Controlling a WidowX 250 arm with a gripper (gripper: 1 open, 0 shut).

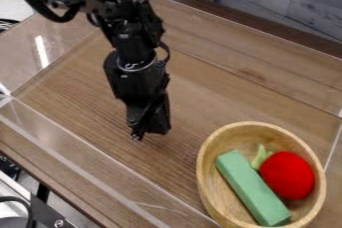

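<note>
My black gripper [146,125] hangs low over the middle-left of the wooden table, pointing down; whether its fingers are apart is hard to tell, and no object shows at it. To its right, at the bottom right, a light wooden bowl [211,177] holds a green block [251,189], a red round object [287,176] and a small pale green piece partly hidden behind them.
The wooden table [241,77] is bare across its back and centre right. A grey wall stands behind it at the top right. The table's left edge and a dark cable show at the lower left.
</note>
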